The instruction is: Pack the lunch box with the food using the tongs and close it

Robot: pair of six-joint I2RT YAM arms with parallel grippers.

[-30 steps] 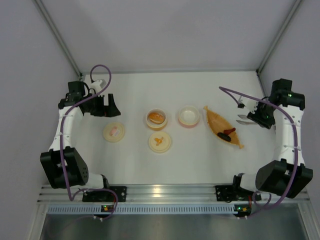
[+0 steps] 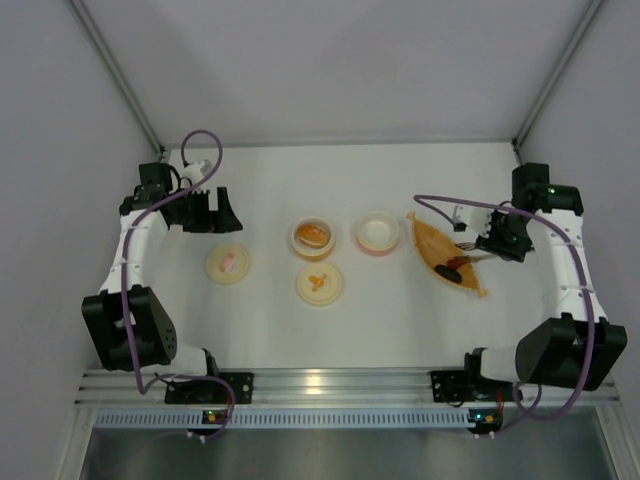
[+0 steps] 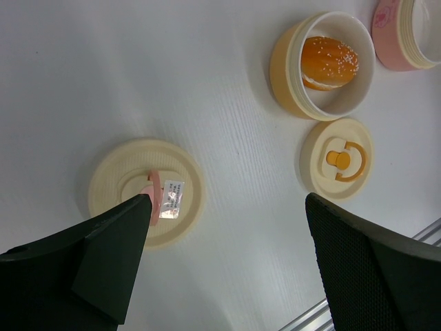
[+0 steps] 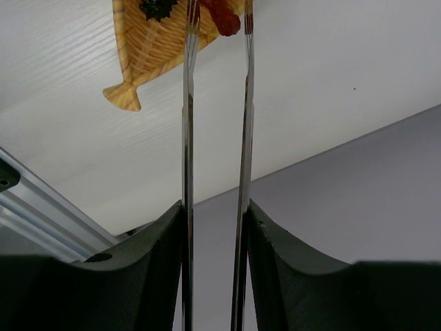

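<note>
My right gripper has its long metal fingertips part open around a red food piece (image 4: 227, 22) in the fish-shaped tray (image 4: 124, 96); I cannot tell whether they touch it. A dark piece (image 4: 157, 7) lies beside it. A cream lunch box (image 3: 282, 69) holds a bun (image 3: 329, 62); a pink box (image 2: 378, 232) stands empty to its right. A cream lid with orange handle (image 2: 319, 284) lies in front. My open left gripper hangs near a lid with pink handle (image 3: 110, 193), holding nothing.
The back and front middle of the white table (image 2: 330, 170) are clear. A metal rail (image 2: 340, 380) runs along the front edge.
My right arm has moved left, bringing its fingertips over the fish-shaped tray to the red piece. The left arm has stayed still.
</note>
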